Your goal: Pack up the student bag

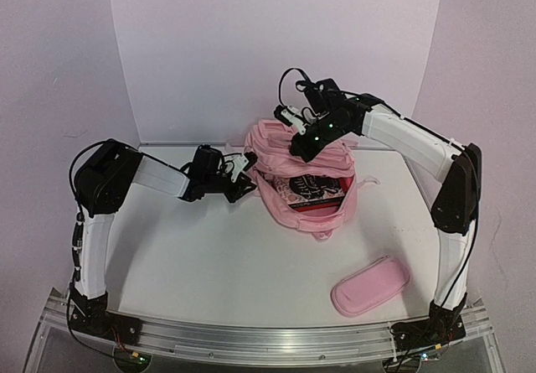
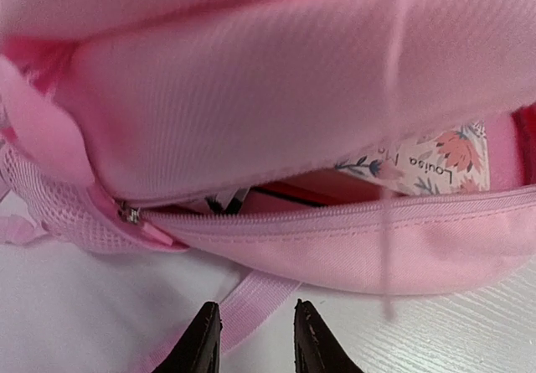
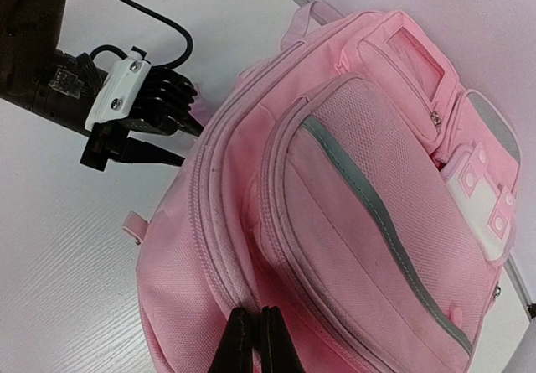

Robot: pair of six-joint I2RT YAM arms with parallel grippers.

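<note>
The pink student bag [image 1: 293, 151] lies at the back of the table, its main compartment gaping toward the front. Inside is a dark, patterned book [image 1: 310, 190], and a floral item [image 2: 444, 159] with lettering shows through the gap. My left gripper is open beside the bag's left side, with nothing between its fingers; the zipper edge [image 2: 335, 226] lies just beyond them. Above the bag, my right gripper is shut on the zippered edge of its flap [image 3: 222, 247]. A pink pencil case [image 1: 370, 287] rests at the front right.
A strap [image 2: 260, 302] trails from the bag's left side onto the white table [image 1: 209, 264]. The front left and centre of the table are clear. Walls [image 1: 276, 46] close off the back and sides.
</note>
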